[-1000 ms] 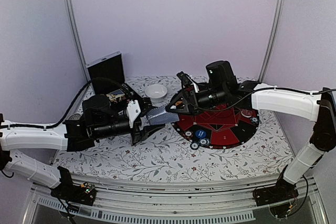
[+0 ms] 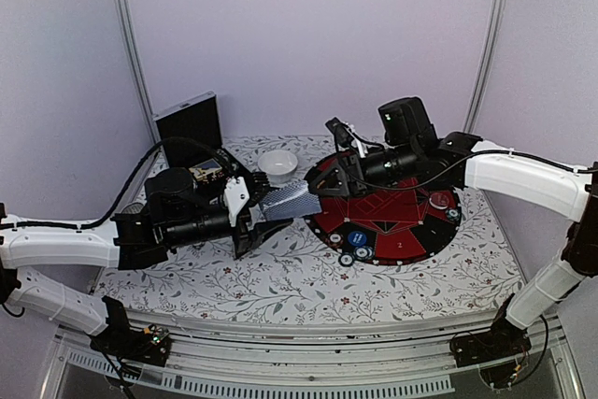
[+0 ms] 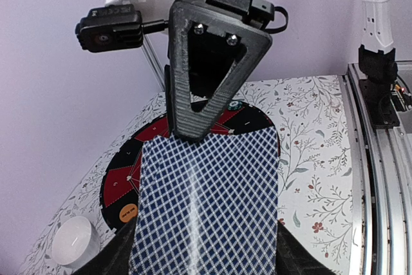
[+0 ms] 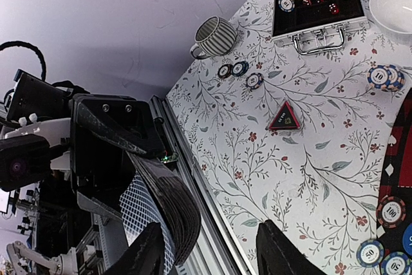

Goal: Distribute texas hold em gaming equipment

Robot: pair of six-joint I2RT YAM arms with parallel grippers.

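A deck of cards (image 3: 206,204) with a blue-and-white checked back is gripped on both sides by my left gripper (image 2: 260,214), whose fingers (image 3: 116,252) press its edges. It hangs above the middle of the table. Close by the deck's right end is my right gripper (image 2: 329,186); in the left wrist view its fingertip overlaps the deck's far edge. From the right wrist view, the right fingers (image 4: 270,246) stand apart, and no card clearly shows between them. The round red-and-black game mat (image 2: 397,245) lies below right, partly covered by the right arm.
Chips (image 2: 362,252) lie along the mat's left edge. An open case (image 4: 315,30) holds chips and dice, with a white bowl (image 4: 394,11) beside it. A striped mug (image 4: 215,35) and a triangular marker (image 4: 284,118) are on the left. The table's front is clear.
My right gripper has shifted a little to the right, back from the deck's end. The left arm and the deck stay where they were.
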